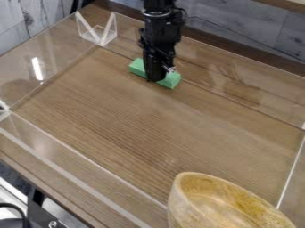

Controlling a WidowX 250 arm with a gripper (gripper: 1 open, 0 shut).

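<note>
My black gripper [158, 69] reaches down from the top centre and is low over a flat green block [169, 80] on the wooden tabletop [119, 134]. The block lies at a slant, and its middle is partly hidden by the fingertips. Whether the fingers are open, shut or holding the block cannot be made out.
A large yellow bowl [220, 200] sits at the front right. A clear plastic V-shaped piece [98, 28] stands at the back left. The middle and right of the table are otherwise clear.
</note>
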